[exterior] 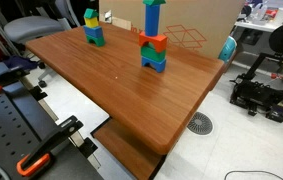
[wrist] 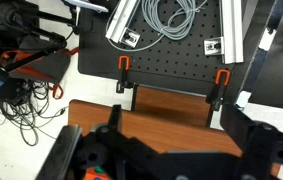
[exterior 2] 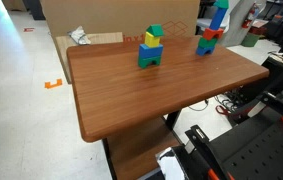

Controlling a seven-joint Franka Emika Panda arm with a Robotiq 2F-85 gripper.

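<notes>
In the wrist view my gripper stands open, its dark fingers wide apart with no block between them. It hangs over the border between the black perforated base and the brown table. Two block stacks stand upright on the table (exterior: 166,105). One stack (exterior: 153,45) has blue and green blocks at the base, orange-red above, then a tall blue piece and a green top. The other stack (exterior 2: 150,47) has green below, then blue, yellow and a green peak. Only a bit of coloured block (wrist: 97,174) shows at the wrist view's lower edge.
The black base (exterior: 6,135) with orange-handled clamps (wrist: 124,66) borders the table, with a narrow gap between. A coiled grey cable (wrist: 168,18) lies on the base. A cardboard sheet (exterior: 181,25) stands behind the stacks. Much of the tabletop is bare.
</notes>
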